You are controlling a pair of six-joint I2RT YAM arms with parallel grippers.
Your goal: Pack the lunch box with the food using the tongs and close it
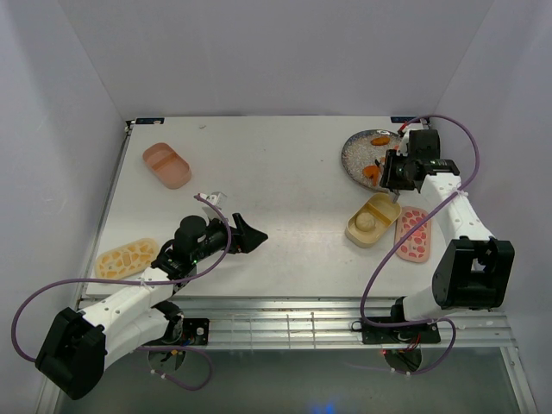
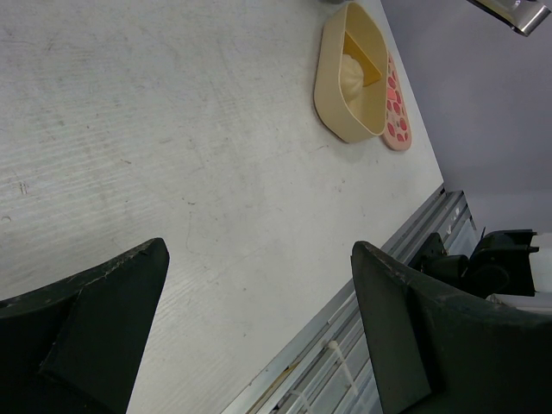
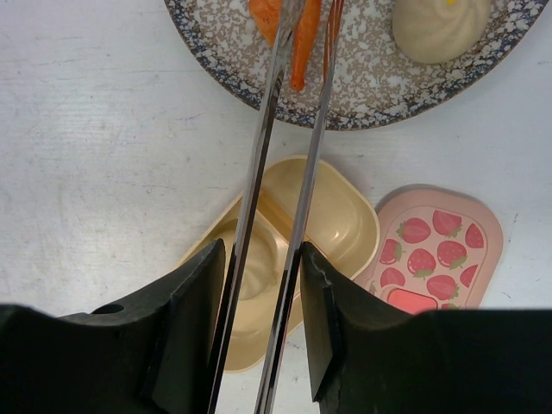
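My right gripper is over the speckled plate, gripping long metal tongs whose tips are at orange food pieces; whether they pinch a piece is unclear. A pale bun sits on the plate. Below it, an open beige lunch box holds a pale round item in one compartment. The pink strawberry-patterned lid lies to its right. My left gripper hangs open and empty over the lower left of the table.
A pink box stands at the back left, and a yellow patterned lid lies at the front left. The middle of the table is clear. Walls border both sides.
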